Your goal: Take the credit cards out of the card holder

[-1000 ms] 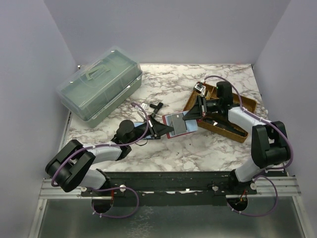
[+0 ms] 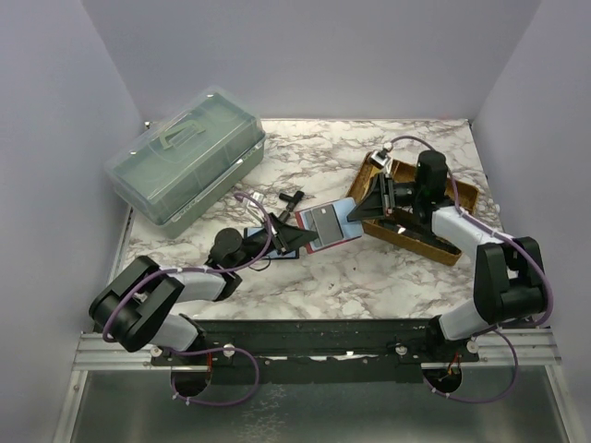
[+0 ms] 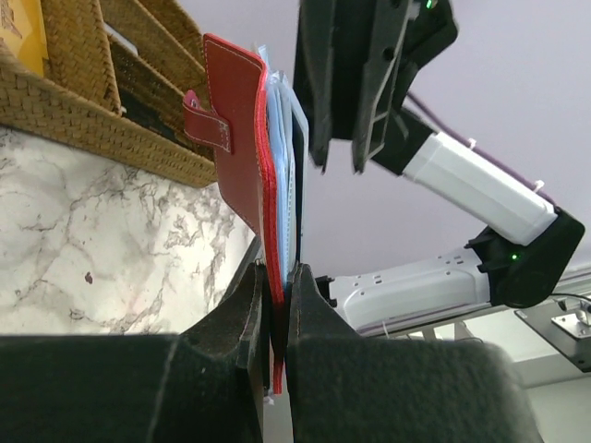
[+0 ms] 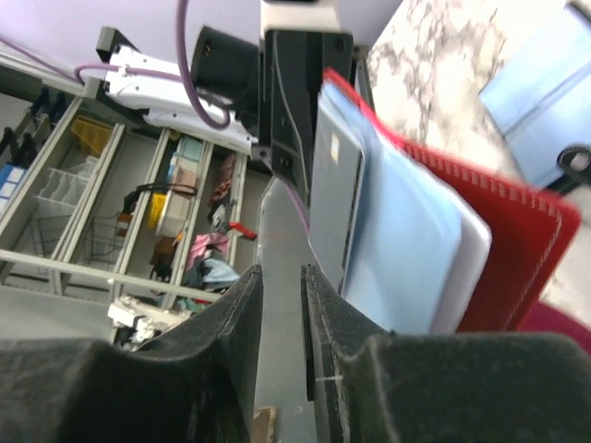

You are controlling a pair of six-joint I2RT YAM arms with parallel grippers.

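Note:
The card holder (image 2: 323,224), red outside with pale blue sleeves and a grey card showing, is held edge-on by my left gripper (image 2: 297,237); in the left wrist view its red cover (image 3: 235,138) rises from between that gripper's shut fingers. My right gripper (image 2: 369,203) is at the holder's right end; in the left wrist view its fingers (image 3: 379,101) are parted beside the holder's top. In the right wrist view the blue sleeves (image 4: 397,240) and grey card (image 4: 334,203) fill the space just beyond that gripper.
A woven basket (image 2: 434,249) sits at the right under the right arm. A clear green plastic box (image 2: 185,157) is at the back left. A blue item and dark tool (image 2: 291,201) lie behind the left gripper. The front middle of the table is clear.
My right gripper and arm have moved a little to the right, drawing back from the holder's middle. The holder and left gripper shifted slightly.

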